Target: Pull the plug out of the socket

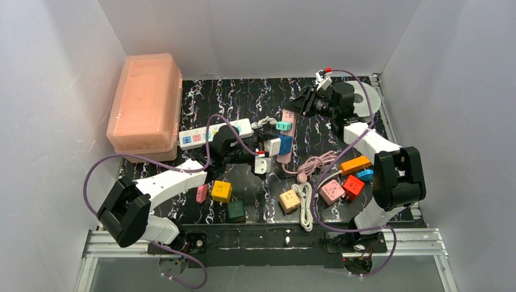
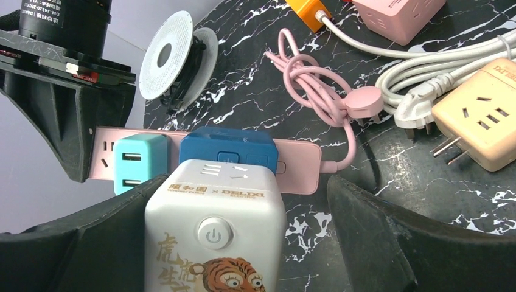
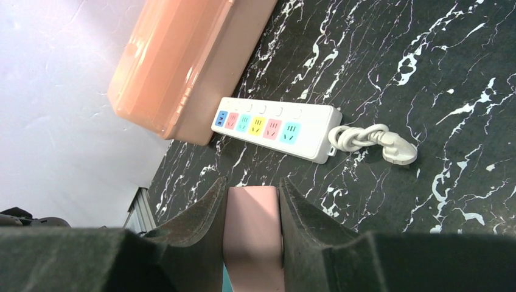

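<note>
A pink power strip (image 1: 288, 115) (image 2: 297, 176) carries a cyan plug (image 1: 283, 126) (image 2: 140, 161), a blue plug (image 1: 284, 144) (image 2: 227, 146) and a white tiger-printed cube plug (image 1: 272, 146) (image 2: 213, 237). My left gripper (image 1: 266, 152) is open, its two fingers around the white plug, with dark table visible beside its right finger. My right gripper (image 1: 294, 104) is shut on the far end of the pink strip, whose end shows between its fingers.
A white strip (image 3: 274, 128) lies behind the left arm, by an orange bin (image 1: 144, 103). Pink and white cables, a beige adapter (image 1: 289, 201) and coloured cubes crowd the front. The back middle is fairly clear.
</note>
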